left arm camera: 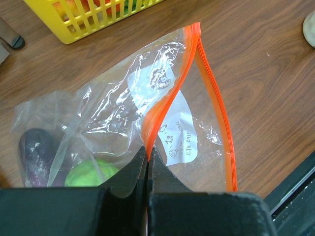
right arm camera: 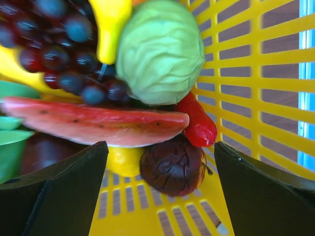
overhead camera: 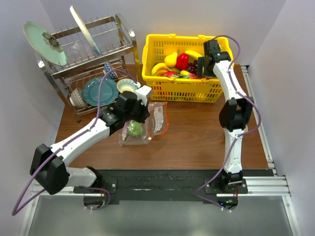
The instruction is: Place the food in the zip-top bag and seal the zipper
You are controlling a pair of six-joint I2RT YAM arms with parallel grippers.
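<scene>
The clear zip bag [left arm camera: 108,118] with orange zipper lies on the table, an eggplant [left arm camera: 37,150] and a green round food [left arm camera: 88,173] inside. My left gripper is shut at the zipper edge; its tips meet on the orange strip. My right gripper is open, down inside the yellow basket [overhead camera: 183,91], over watermelon slice [right arm camera: 98,123], red pepper [right arm camera: 197,123], dark round fruit [right arm camera: 170,167], cabbage [right arm camera: 160,54] and grapes [right arm camera: 59,54].
A dish rack [overhead camera: 88,39] with plates and cups stands left of the basket. The wooden table [overhead camera: 197,137] is clear at centre right.
</scene>
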